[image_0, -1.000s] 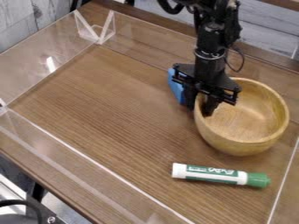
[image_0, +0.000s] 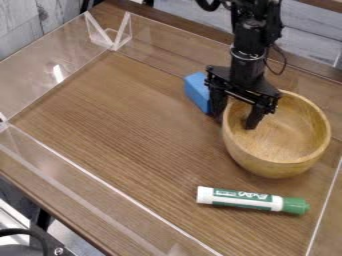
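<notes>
My black gripper (image_0: 243, 98) hangs from the top centre over the rear left rim of a tan oval bowl (image_0: 287, 145); the view shows its fingers apart, though dark and partly overlapping. A blue object (image_0: 198, 90) lies just left of the gripper, partly hidden behind it. A white and green cylinder (image_0: 251, 200) lies in front of the bowl.
The wooden table (image_0: 107, 130) is clear across the left and middle. Clear walls edge it at the left, and black cables (image_0: 24, 236) show at the bottom left corner.
The gripper has risen slightly from lower at the bowl's rim. The blue object has shifted slightly left and shows more, while the bowl and cylinder look almost unchanged.
</notes>
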